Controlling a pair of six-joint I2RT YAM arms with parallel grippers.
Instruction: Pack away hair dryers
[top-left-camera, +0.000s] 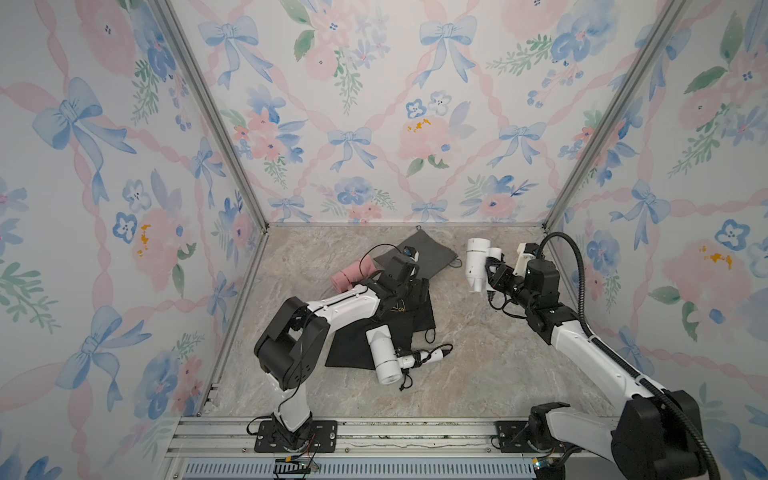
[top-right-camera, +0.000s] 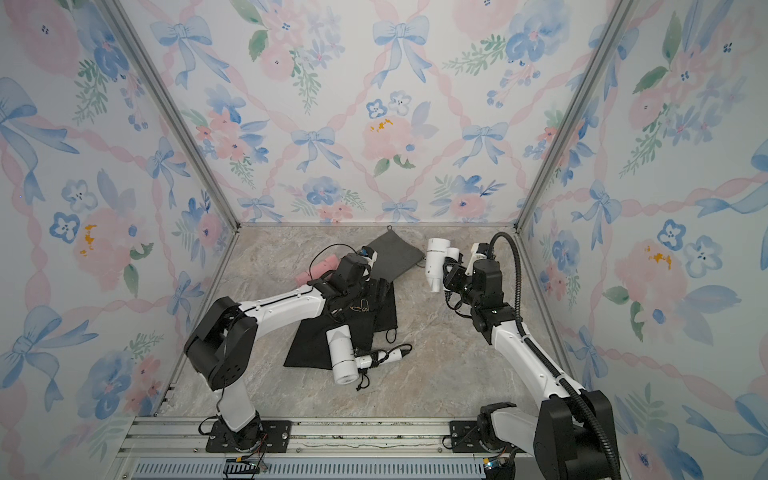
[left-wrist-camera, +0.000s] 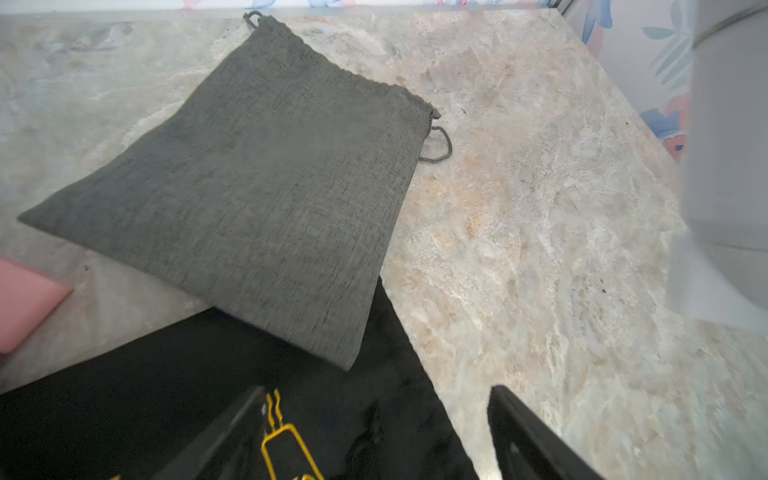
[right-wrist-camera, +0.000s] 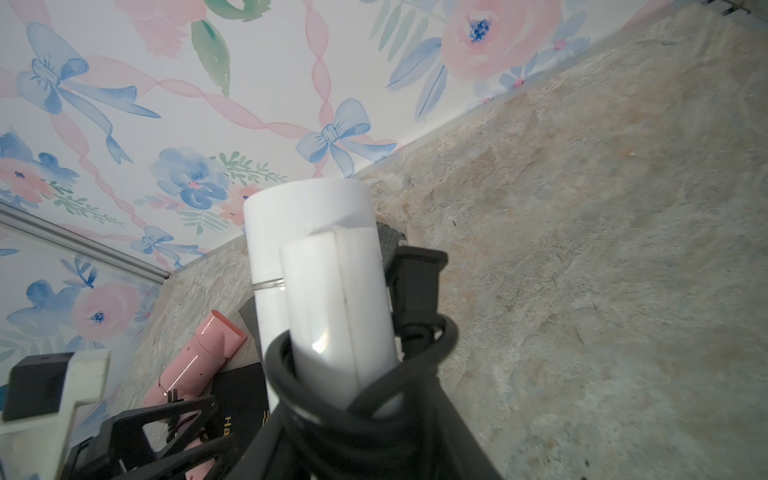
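Note:
A white hair dryer (top-left-camera: 477, 262) is held upright in my right gripper (top-left-camera: 500, 276), its black cord wrapped round the handle (right-wrist-camera: 336, 312). My left gripper is open over black cloth bags (left-wrist-camera: 136, 376), with nothing between its fingers. A second white hair dryer (top-left-camera: 382, 352) with a coiled cord lies at the front on the black cloth. A pink hair dryer (top-left-camera: 352, 272) lies at the back left, partly behind my left arm. A grey drawstring bag (left-wrist-camera: 232, 176) lies flat at the back, overlapping a black one.
The marble-look table (top-right-camera: 448, 360) is otherwise clear on the right side and along the back left. Floral walls close in the back and both sides, with metal rails at the corners and front edge.

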